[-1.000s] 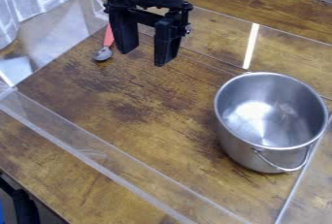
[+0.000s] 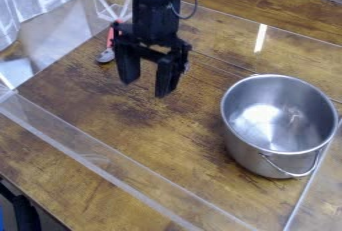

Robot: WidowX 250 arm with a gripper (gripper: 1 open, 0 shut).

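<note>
My black gripper (image 2: 150, 67) hangs over the wooden table at the upper middle, its two finger parts pointing down and spread apart, with nothing visible between them. Behind it on the left lies a spoon (image 2: 107, 55) with a red handle, partly hidden by the arm. A large steel pot (image 2: 278, 115) with a wire handle stands at the right, apart from the gripper.
Clear plastic edging (image 2: 120, 181) runs along the left and front of the wooden table (image 2: 147, 135). Pale cloth with a grid pattern is at the upper left edge. The middle and front of the table are bare.
The gripper has moved downward in the view, toward the middle of the table, and is somewhat blurred now. The pot and spoon have not moved.
</note>
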